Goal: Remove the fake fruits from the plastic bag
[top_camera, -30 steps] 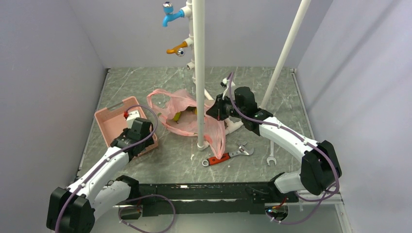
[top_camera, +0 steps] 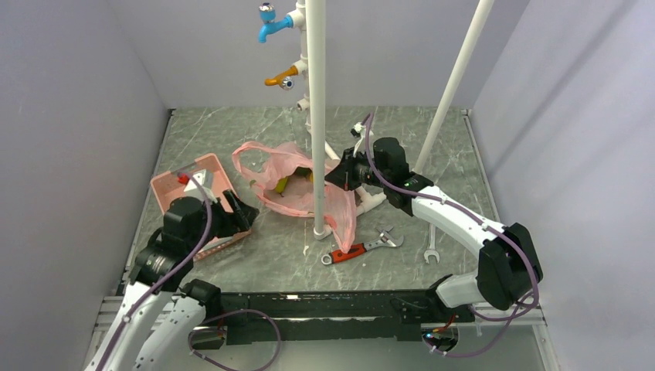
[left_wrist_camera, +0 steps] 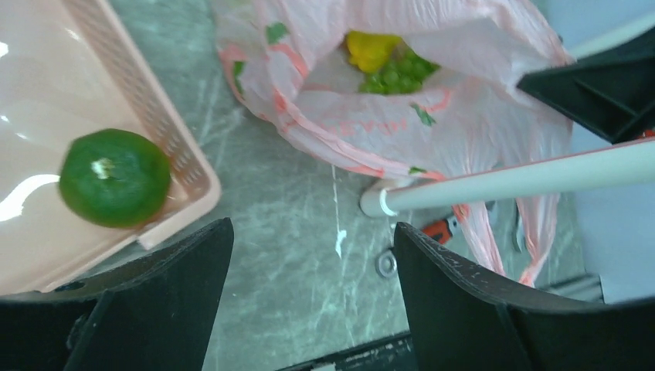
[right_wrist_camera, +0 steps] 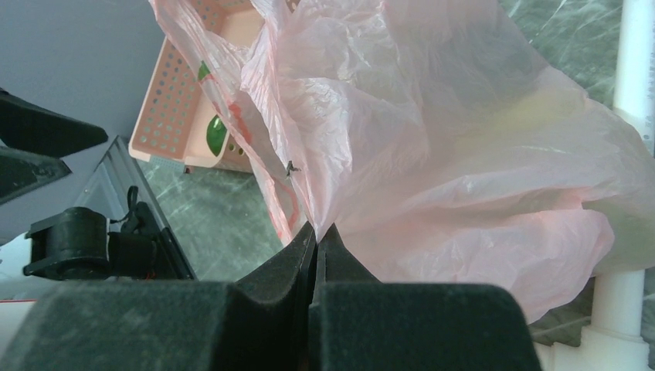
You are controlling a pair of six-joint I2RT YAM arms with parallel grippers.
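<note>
The pink plastic bag (top_camera: 290,202) lies with its mouth spread toward the left, a yellow fruit (left_wrist_camera: 371,51) and green grapes (left_wrist_camera: 398,73) visible inside. Its side is gathered to a point at the tips of my right gripper, which is shut on the thin plastic. Between the basket and the bag, above the table, my left gripper is open with nothing between its fingers. A dark green fruit (left_wrist_camera: 116,178) rests in the corner of the pink basket (left_wrist_camera: 202,182).
A vertical white pipe (top_camera: 319,116) rises in front of the bag, close to the right gripper. An adjustable wrench (top_camera: 361,250) with a red handle and a spanner (top_camera: 432,246) lie toward the front right. Bare table (top_camera: 270,259) shows at the front centre.
My left gripper has lifted away from the basket and swung right toward the bag, now with its fingers apart. The right arm and the bag are nearly still.
</note>
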